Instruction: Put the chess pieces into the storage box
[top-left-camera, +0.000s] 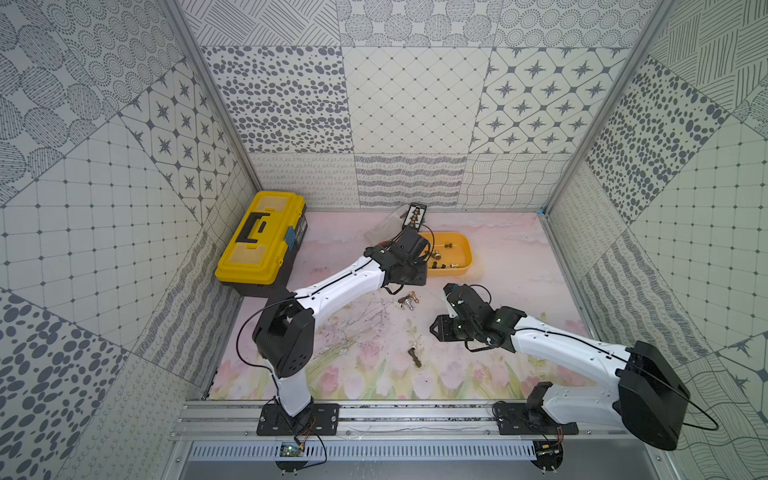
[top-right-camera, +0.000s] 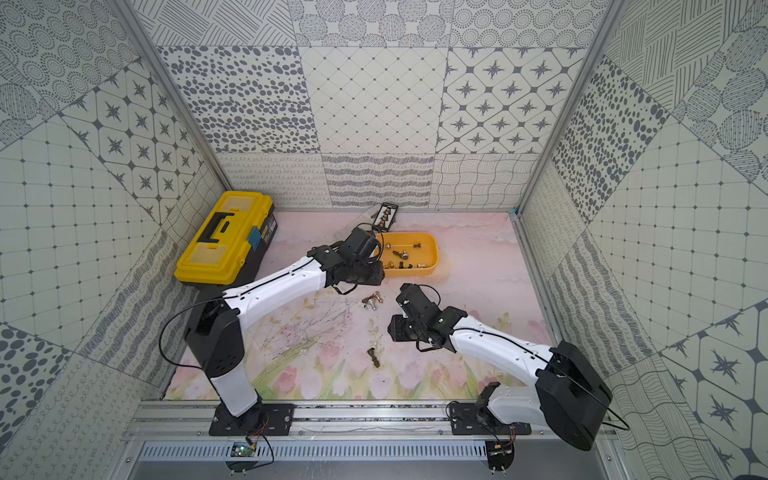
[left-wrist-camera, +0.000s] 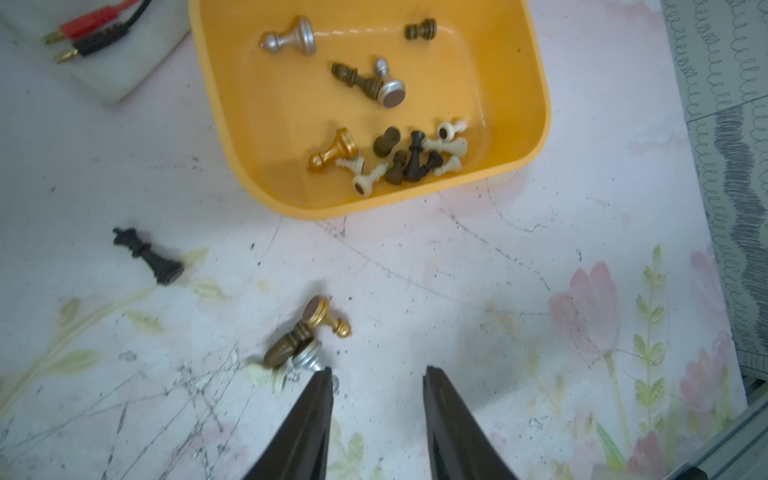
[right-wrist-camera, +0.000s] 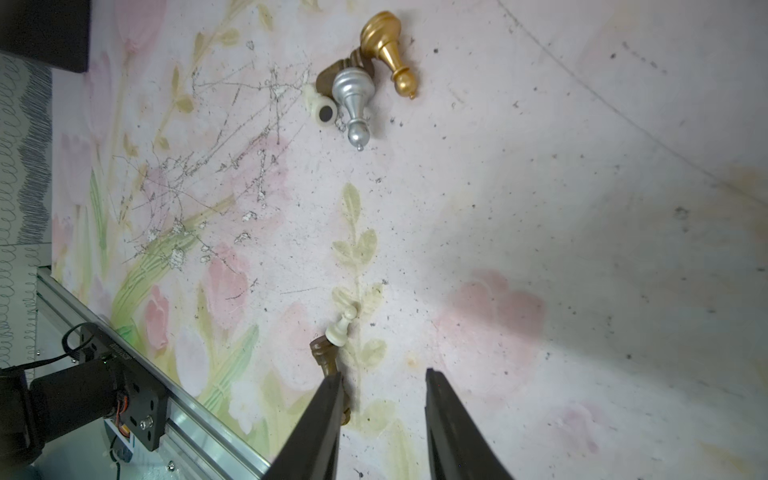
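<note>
The orange storage box (left-wrist-camera: 504, 96) holds several chess pieces. Outside it lie a black piece (left-wrist-camera: 148, 256), a cluster with a gold piece (right-wrist-camera: 384, 44), a silver piece (right-wrist-camera: 353, 104), brown and white ones, and nearer the front a white pawn (right-wrist-camera: 340, 328) against a brown piece (right-wrist-camera: 324, 352). My left gripper is open above the table by the box, with nothing between its fingers. My right gripper is partly open and empty, above the table beside the front pair.
A yellow toolbox (top-left-camera: 260, 236) stands at the left. Behind the box are a pale pouch with cables (left-wrist-camera: 128, 64) and a phone-like object (top-right-camera: 385, 216). The table's right side is clear.
</note>
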